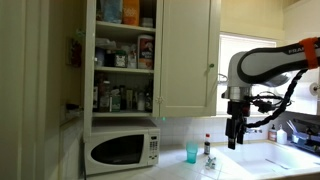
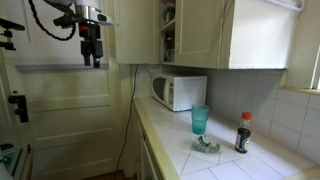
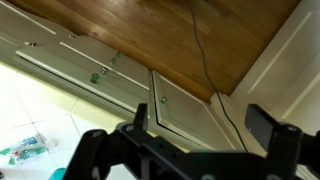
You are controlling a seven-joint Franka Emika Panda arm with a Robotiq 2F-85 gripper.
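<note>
My gripper hangs high over the wooden floor, its black fingers [image 3: 263, 125] spread wide with nothing between them. Exterior view 2 has the gripper [image 2: 91, 62] at upper left, well away from the counter. On the white tiled counter [image 2: 180, 150] stand a teal cup [image 2: 200, 120] and a dark bottle [image 2: 243, 134] with a red cap. A crumpled clear packet [image 2: 207, 146] with green marks lies in front of the cup; the wrist view catches this packet [image 3: 24, 151] at lower left.
A white microwave [image 1: 122, 148] sits below open shelves [image 1: 122, 80] of jars and boxes. One cabinet door [image 1: 187, 60] stands out beside them. A cable [image 3: 205, 60] trails over the floor. Bare counter lies around the cup and packet.
</note>
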